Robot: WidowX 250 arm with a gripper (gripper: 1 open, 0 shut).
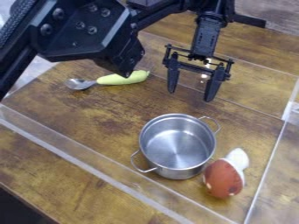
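My black gripper [191, 87] hangs open over the back middle of the wooden table, with a small glint of light on the table behind it. A steel pot [177, 145] with two wire handles sits in the front middle. A red-and-white toy [225, 178], like a mushroom, lies to its right. At the back left lies a silver spoon [80, 84], its pale yellow-green handle partly hidden.
The wooden table [70, 140] has clear room at the left front and between the pot and my gripper. Clear plastic edging runs along its sides. My arm covers the upper left of the view.
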